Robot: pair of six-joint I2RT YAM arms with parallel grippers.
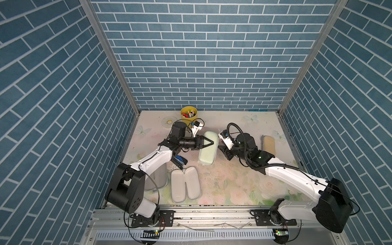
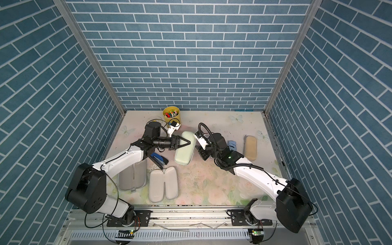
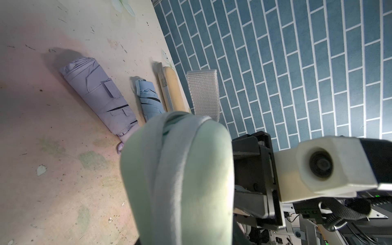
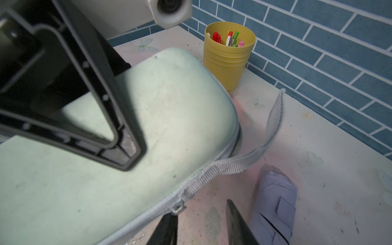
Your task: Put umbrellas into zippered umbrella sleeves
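Observation:
A pale green zippered sleeve (image 1: 208,154) is held up off the table, my left gripper (image 1: 209,142) shut on its side. In the right wrist view the sleeve (image 4: 175,106) shows its grey zipper edge, a strap loop (image 4: 277,118) and the zipper pull (image 4: 178,208). Just right of it stands my right gripper, its fingertips parted with nothing between them, close below the zipper pull. A lavender folded umbrella (image 3: 100,96) lies on the table below, and a light blue umbrella (image 3: 149,99) lies beyond it. Whether the sleeve is fully zipped is hard to tell.
Near the front left lie an open grey-beige sleeve (image 2: 164,183) and a larger grey one (image 2: 132,175), with a dark blue umbrella (image 2: 158,159) behind. A tan sleeve (image 2: 250,147) lies far right. A yellow bucket of pens (image 4: 226,61) stands at the back. Front centre is clear.

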